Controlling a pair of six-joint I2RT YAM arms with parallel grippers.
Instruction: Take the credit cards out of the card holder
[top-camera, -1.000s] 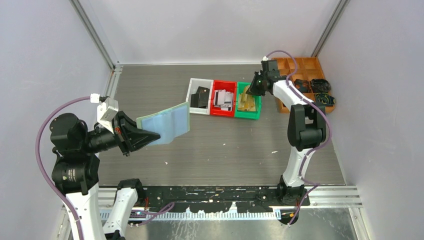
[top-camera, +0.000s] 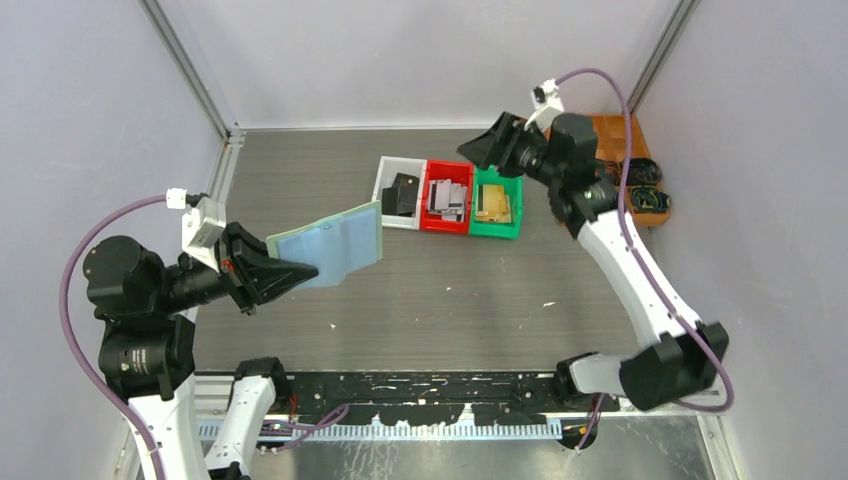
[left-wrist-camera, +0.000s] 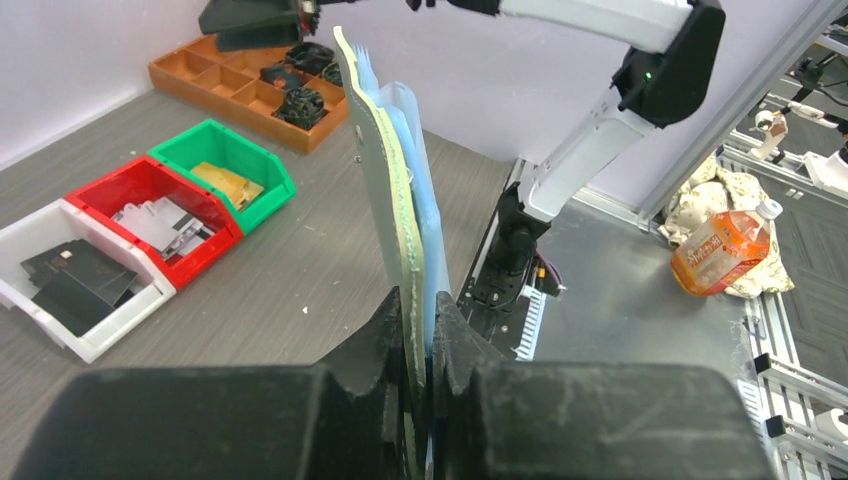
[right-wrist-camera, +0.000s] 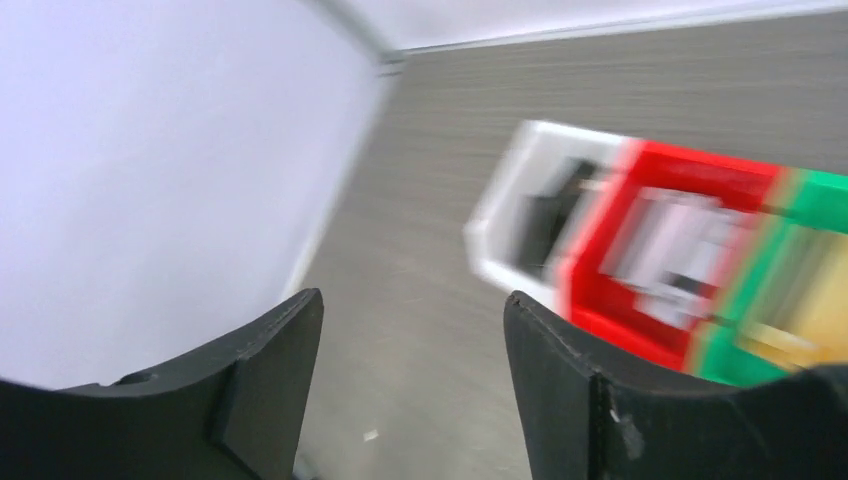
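Note:
My left gripper (top-camera: 312, 275) is shut on the card holder (top-camera: 335, 247), a thin green-edged cover with clear bluish sleeves that hangs in the air at the left. Edge-on in the left wrist view, the holder (left-wrist-camera: 400, 190) rises between the fingers. My right gripper (top-camera: 470, 155) is raised above the green bin (top-camera: 497, 232). Its fingers (right-wrist-camera: 270, 370) stand apart in the right wrist view, with nothing between them. Gold cards (top-camera: 492, 203) lie in the green bin. Grey and white cards (top-camera: 446, 199) fill part of the red bin (top-camera: 447, 226). Whether any card is still in the sleeves cannot be told.
The white bin (top-camera: 400, 223) holds black cards (top-camera: 402, 195) and adjoins the red one. An orange compartment tray (top-camera: 615, 127) with dark items stands at the back right, partly behind my right arm. Bare table lies in front of the bins.
My right gripper has come up and away from the green bin, opening; the gold card it held there now lies in the bin. The left gripper and holder have barely shifted.

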